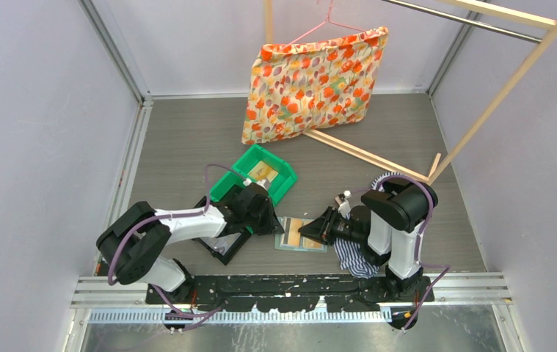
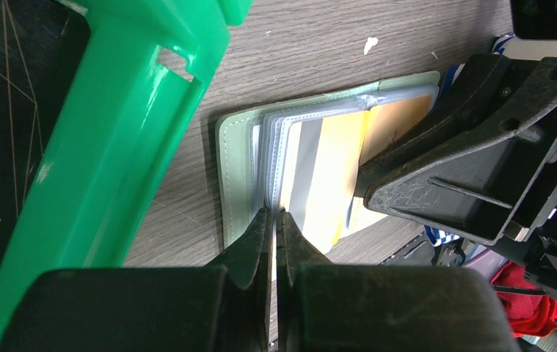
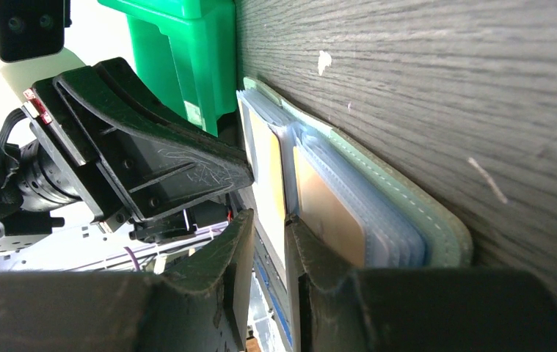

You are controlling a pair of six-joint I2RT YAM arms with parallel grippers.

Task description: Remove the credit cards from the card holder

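The pale green card holder (image 2: 233, 158) lies open on the table, its clear plastic sleeves (image 2: 269, 158) fanned over it. A yellow, grey and white card (image 2: 326, 165) shows in the upper sleeve, and a tan card (image 3: 326, 209) sits in another. My left gripper is shut at the sleeves' left edge; whether thin plastic or a card edge is between its tips cannot be told. Over the sleeves, my right gripper is open by a narrow gap, one fingertip close to a card edge. A black card (image 2: 18, 110) lies in the green bin (image 2: 125, 132).
Beside the holder on the left stands the green bin, with a yellow card (image 1: 263, 171) in its far part. A dark tray (image 1: 222, 248) sits under my left arm. Striped cloth (image 1: 354, 258) lies beneath the right arm. Bare table lies behind the holder.
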